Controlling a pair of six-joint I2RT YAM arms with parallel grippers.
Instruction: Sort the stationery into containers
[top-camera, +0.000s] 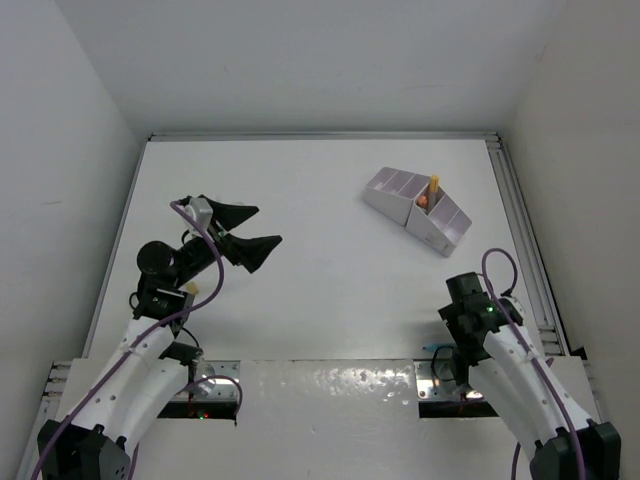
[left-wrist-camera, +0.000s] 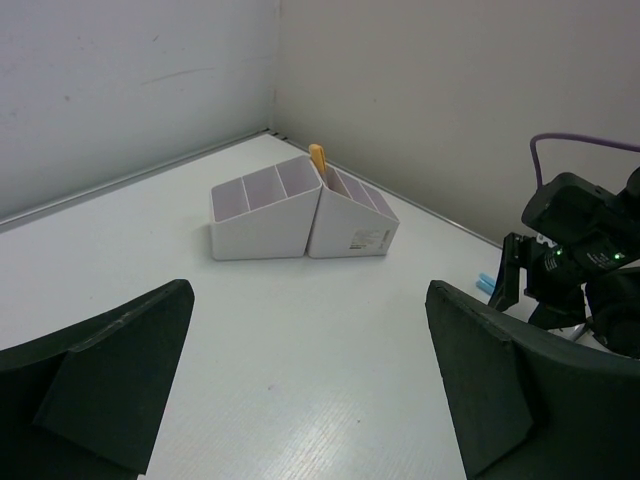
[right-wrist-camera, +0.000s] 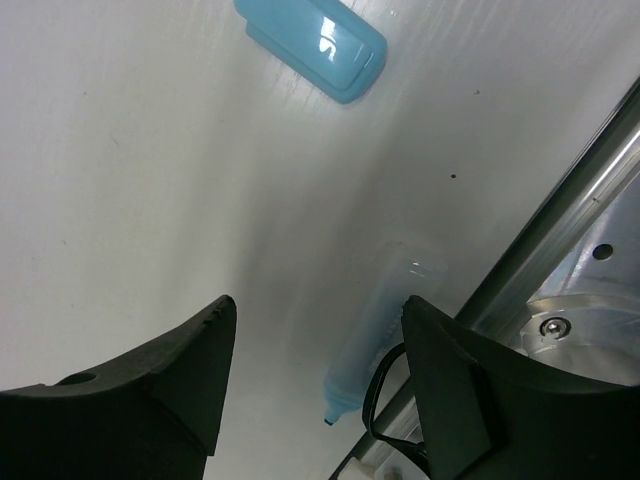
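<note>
Two grey slanted organizers (top-camera: 440, 230) stand at the back right, with a yellow item (top-camera: 434, 185) upright inside. In the right wrist view a light-blue glossy piece (right-wrist-camera: 315, 45) lies on the table, and a pale translucent tube with a nib (right-wrist-camera: 360, 350) lies along the front rail. My right gripper is low over the tube, fingers apart, nothing seen held; a black cable crosses beside its right finger. My left gripper stands open on the left side with nothing between its fingers.
A small yellow item (top-camera: 192, 287) sits under the left arm, partly hidden. The middle of the table (top-camera: 310, 270) is clear. A metal rail (right-wrist-camera: 575, 210) with plates runs along the front edge, and walls enclose the sides and back.
</note>
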